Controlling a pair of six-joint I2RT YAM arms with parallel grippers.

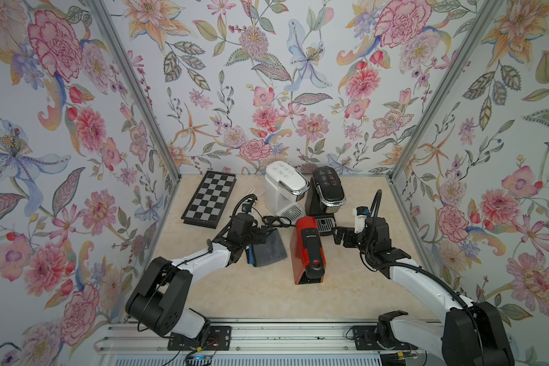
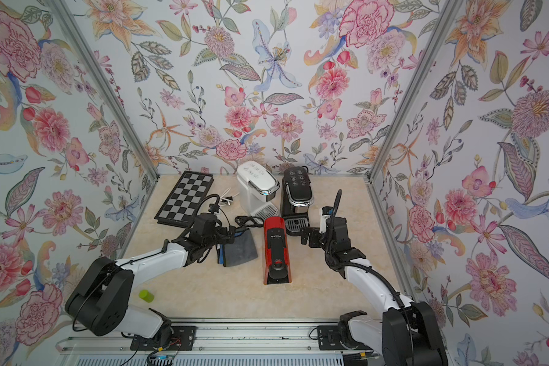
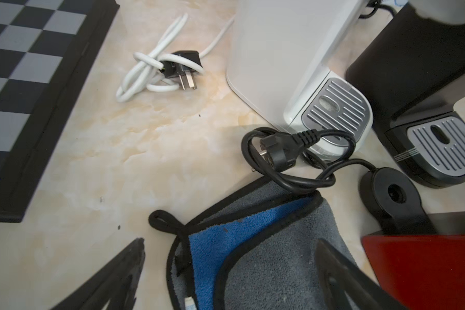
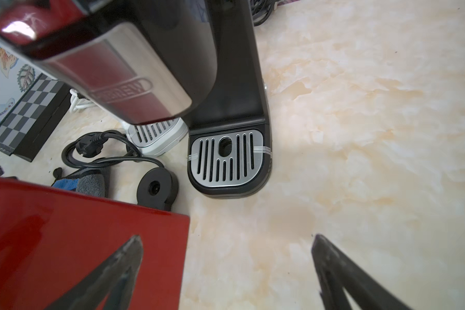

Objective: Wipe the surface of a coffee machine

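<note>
A folded grey and blue cloth (image 3: 284, 258) with black edging lies flat on the table, left of the red coffee machine (image 1: 308, 250). Over the cloth hovers my left gripper, open, with its fingers apart and the cloth visible beneath the gap. Behind stand a white coffee machine (image 1: 281, 186) and a black coffee machine (image 1: 326, 189), side by side. My right gripper is open and empty, to the right of the red machine and in front of the black one. From above, the left arm partly hides the cloth.
A black cable with plug (image 3: 289, 149) rests against the cloth's far edge. A checkered board (image 1: 209, 198) lies at the back left, with a white cable (image 3: 152, 67) beside it. Bare table (image 4: 377, 155) spreads to the right of the black machine.
</note>
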